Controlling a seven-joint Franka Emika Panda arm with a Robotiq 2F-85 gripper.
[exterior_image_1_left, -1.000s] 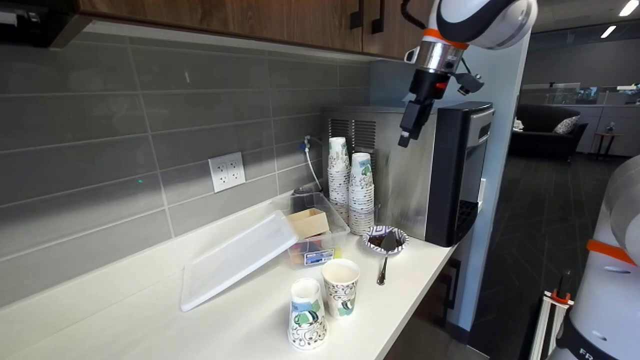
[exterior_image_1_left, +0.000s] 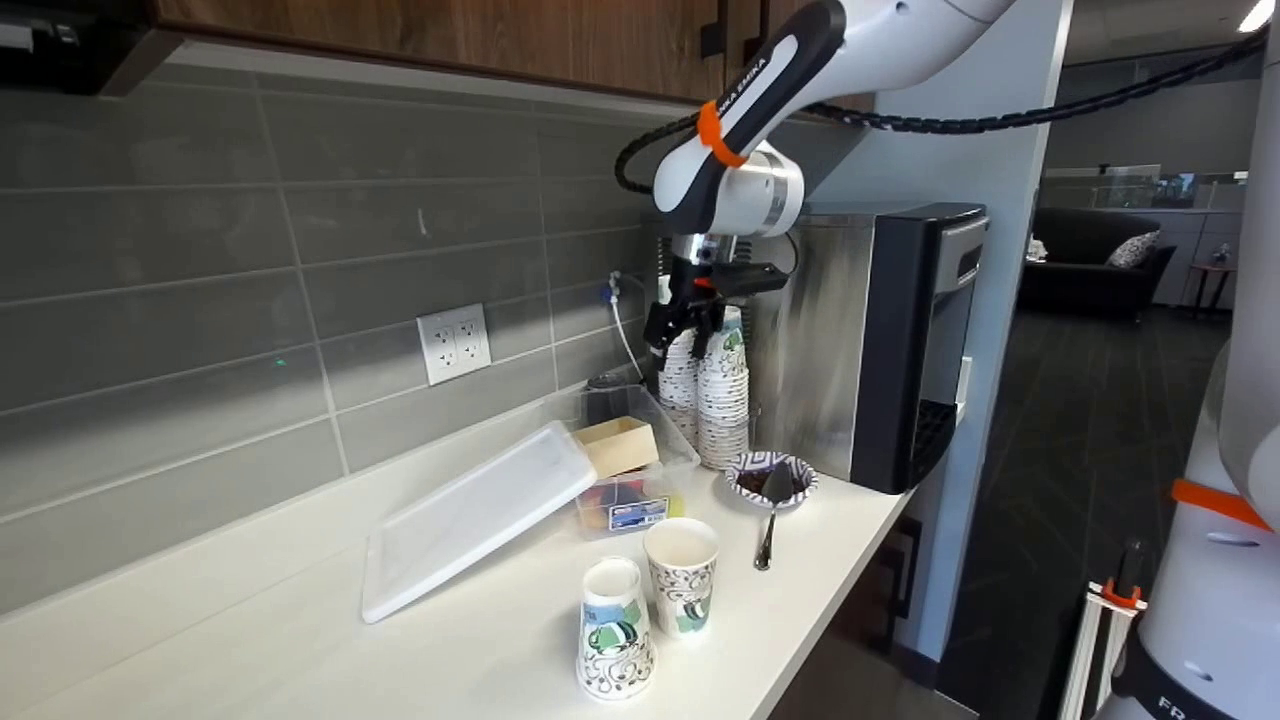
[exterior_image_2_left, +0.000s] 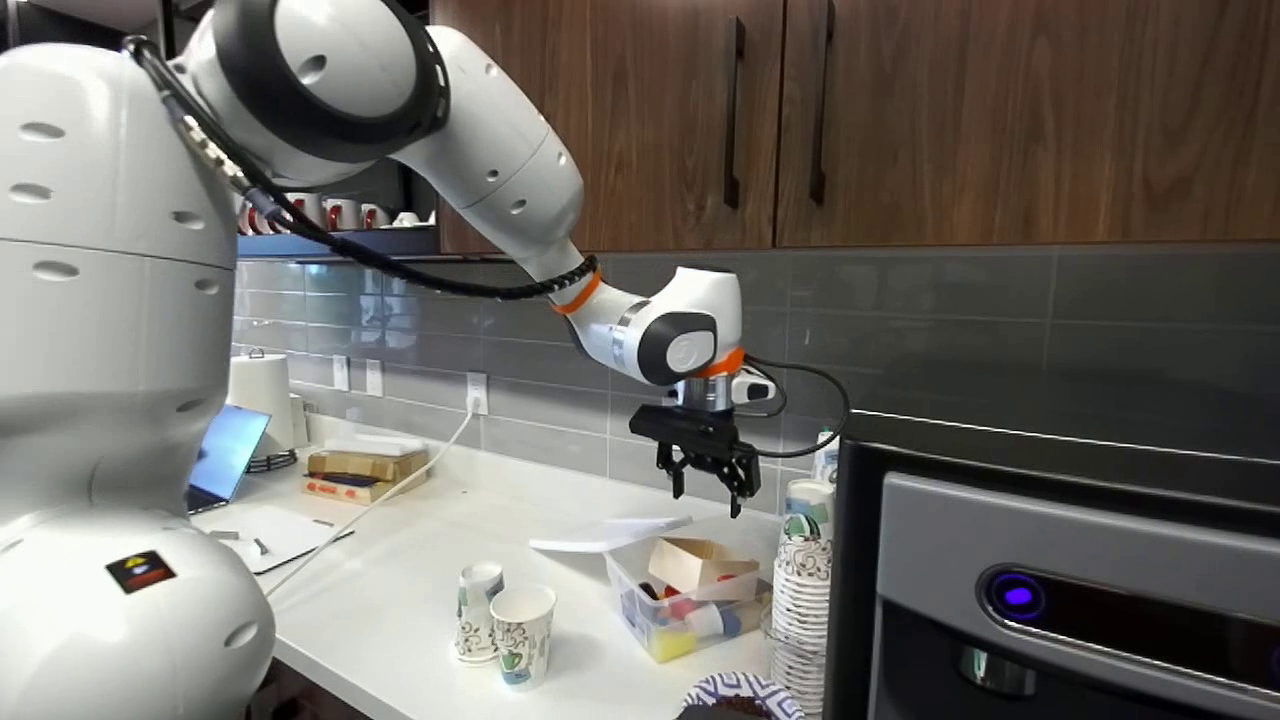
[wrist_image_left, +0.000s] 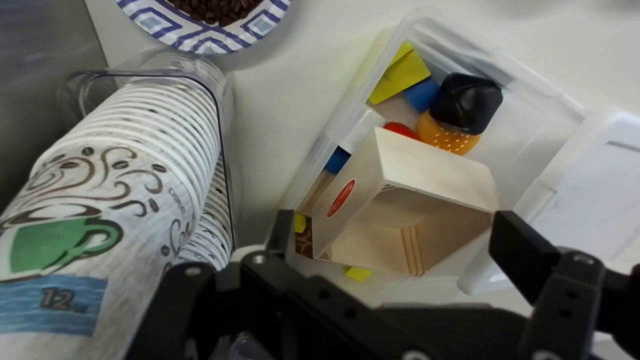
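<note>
My gripper is open and empty, up in the air above the clear plastic bin (wrist_image_left: 540, 99). Inside that bin a small wooden box (wrist_image_left: 441, 162) lies tipped with its open side facing up, and it shows between my fingers in the wrist view. Around it are a black item (wrist_image_left: 466, 103), an orange dotted item (wrist_image_left: 447, 137) and yellow pieces (wrist_image_left: 400, 73). In the second exterior view, the gripper (exterior_image_2_left: 705, 498) hangs over the bin (exterior_image_2_left: 672, 636), its fingertips apart. Stacked paper cups (exterior_image_2_left: 801, 600) stand close beside it, by the dispenser.
Two paper cups (exterior_image_1_left: 614, 630) (exterior_image_1_left: 681, 576) stand near the counter's front. A patterned bowl of dark beans (exterior_image_1_left: 792, 480) has a spoon (exterior_image_1_left: 768, 528) across it. The white lid (exterior_image_1_left: 474, 516) leans on the bin. The steel dispenser (exterior_image_1_left: 828, 348) bounds one side; the counter's left has a laptop, boxes and papers on it.
The arm has swung left and lower, from in front of the dispenser to over the area of the bin and cup stacks. Objects on the counter have stayed put.
</note>
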